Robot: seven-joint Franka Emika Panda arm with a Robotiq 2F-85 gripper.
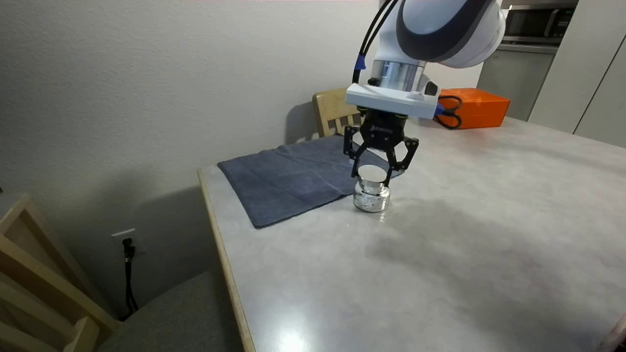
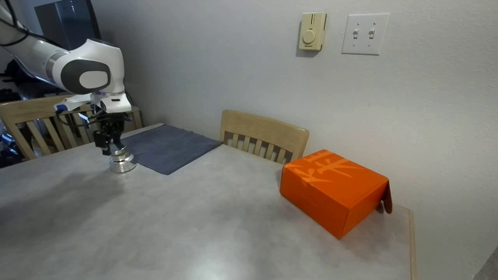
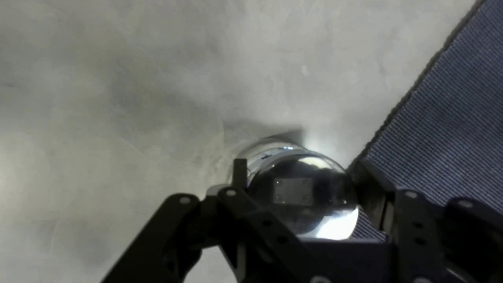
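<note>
A round silver lid (image 1: 372, 173) is held between the fingers of my gripper (image 1: 370, 178), which is shut on it. Below stands a small shiny jar (image 1: 371, 199), upright on the table. From exterior view 1 the lid looks roughly over the jar's top; whether they touch I cannot tell. In the wrist view, the mirror-like lid (image 3: 311, 212) hides most of the jar (image 3: 264, 153), whose rim shows past the lid's upper left. Exterior view 2 has the jar (image 2: 122, 163) directly beneath the black fingers.
A dark blue cloth (image 1: 293, 179) lies flat beside the jar, near the wall. An orange box (image 2: 334, 186) rests at the table's far end. Wooden chairs (image 2: 263, 133) stand against the table edge. Most of the grey tabletop (image 1: 440, 264) is bare.
</note>
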